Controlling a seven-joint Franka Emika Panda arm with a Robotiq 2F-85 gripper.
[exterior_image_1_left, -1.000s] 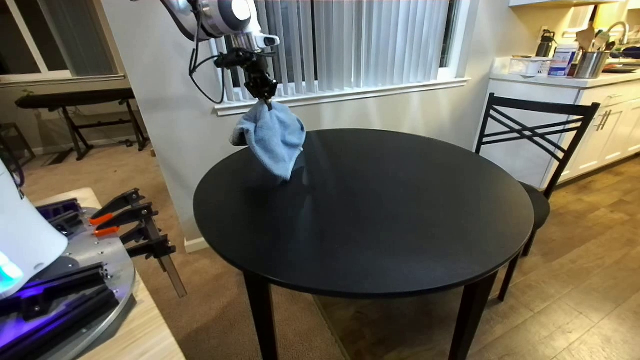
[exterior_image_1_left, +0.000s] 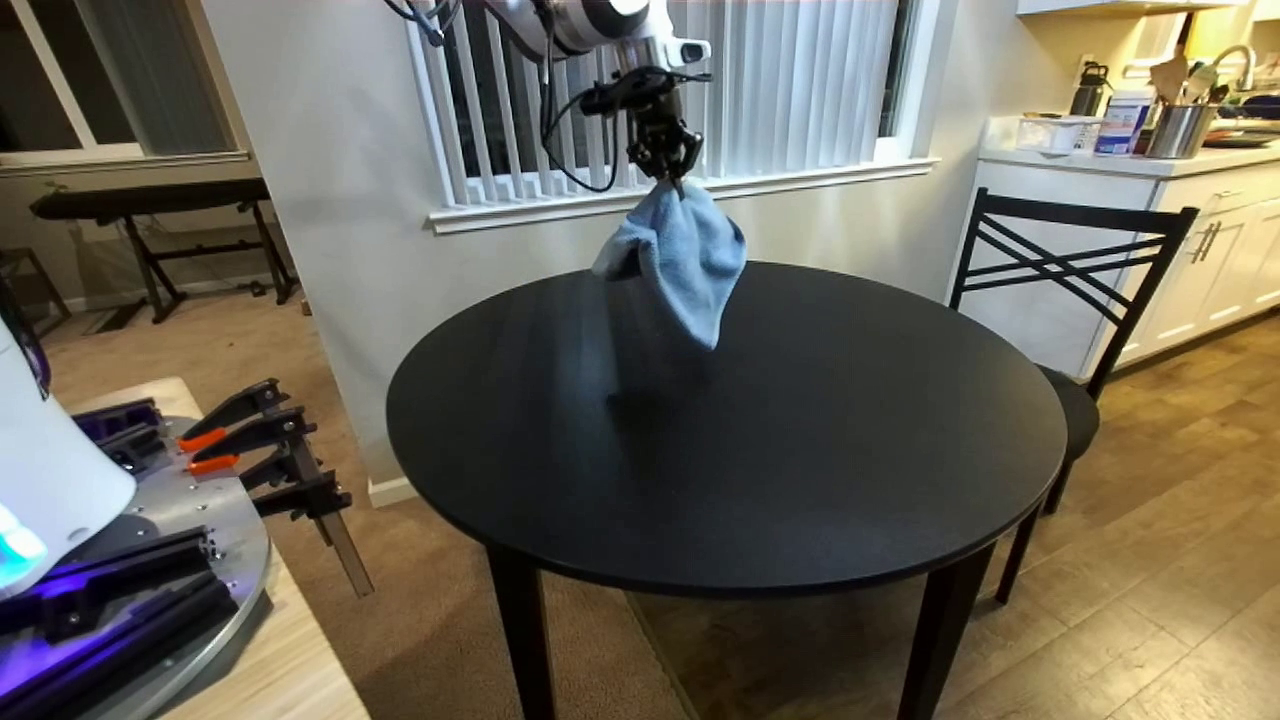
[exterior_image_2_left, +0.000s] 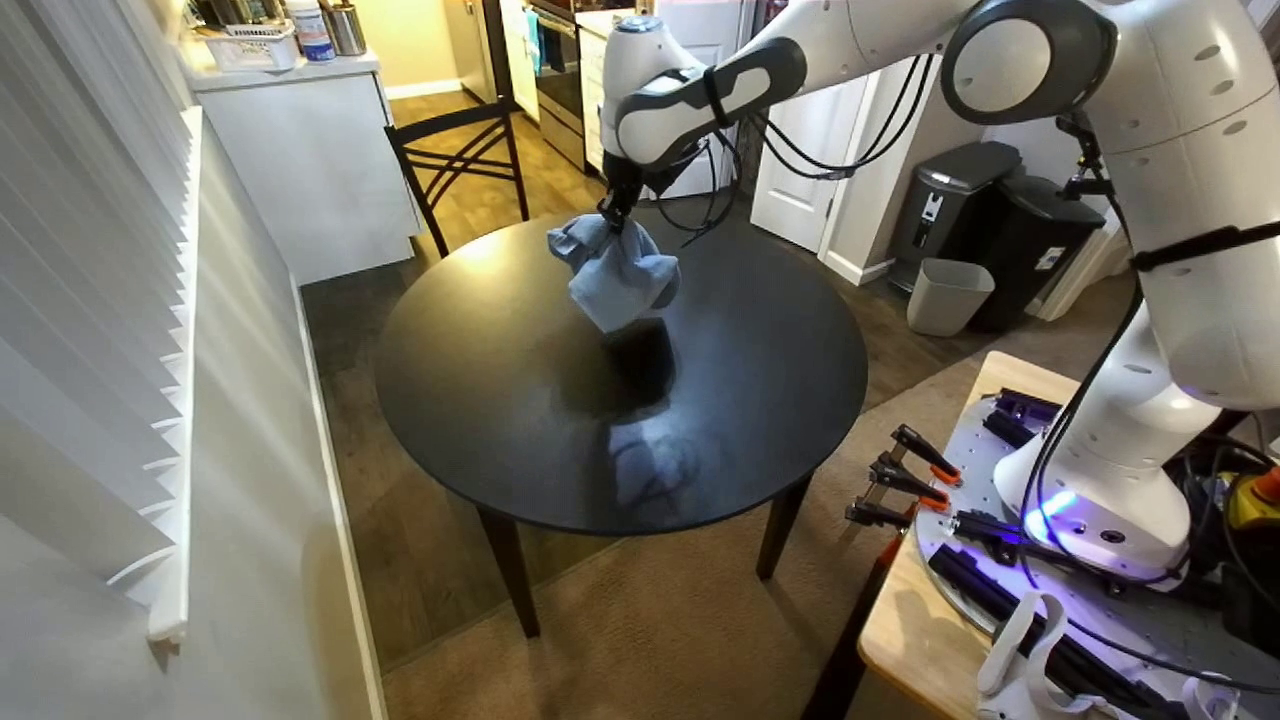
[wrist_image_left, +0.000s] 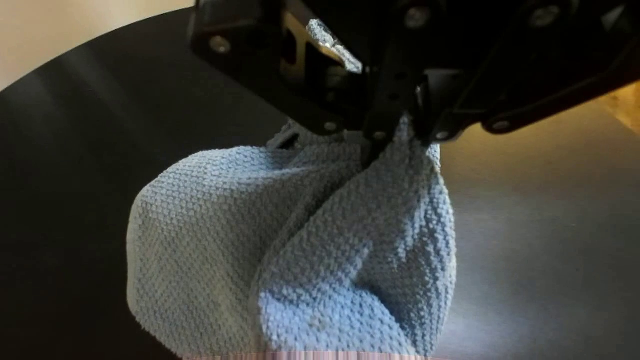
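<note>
A blue textured cloth (exterior_image_1_left: 684, 252) hangs in loose folds from my gripper (exterior_image_1_left: 675, 180), which is shut on its upper part. In exterior view 2 the cloth (exterior_image_2_left: 614, 274) dangles over the round black table (exterior_image_2_left: 504, 432), its lowest corner apparently above the tabletop. The wrist view shows the cloth (wrist_image_left: 336, 258) pinched at the fingertips, with the folds spreading out below; the gripper covers the pinched bit in part.
The tabletop (exterior_image_1_left: 768, 468) is bare apart from the cloth's shadow and reflections. A black chair (exterior_image_1_left: 1068, 264) stands at the table's far right in exterior view 1. Behind the table are the wall and a window sill (exterior_image_1_left: 816, 180). Clamps (exterior_image_1_left: 270, 444) jut from the robot's stand.
My gripper has carried the cloth to the right in exterior view 1, from over the table's left part toward the middle of its far side. The table and chair stand unchanged.
</note>
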